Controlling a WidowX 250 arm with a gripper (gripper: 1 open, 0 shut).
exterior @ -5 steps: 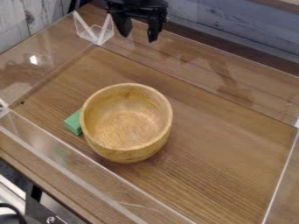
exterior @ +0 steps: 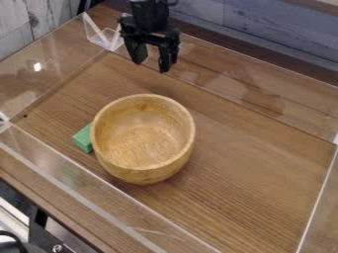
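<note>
My black gripper (exterior: 150, 51) hangs at the top of the camera view over the back of the wooden floor, its fingers apart and pointing down, with nothing visible between them. A round yellow bowl (exterior: 142, 159) sits lower in the middle-left. A small green block (exterior: 83, 139) lies on the floor against the bowl's left side, partly beside its rim.
The wooden floor (exterior: 251, 178) is clear to the right of the bowl and between the bowl and my gripper. Walls (exterior: 258, 30) border it at the back, and edges run along the left and right.
My gripper has moved a little forward and down in the view, toward the bowl. The bowl and green block look unchanged.
</note>
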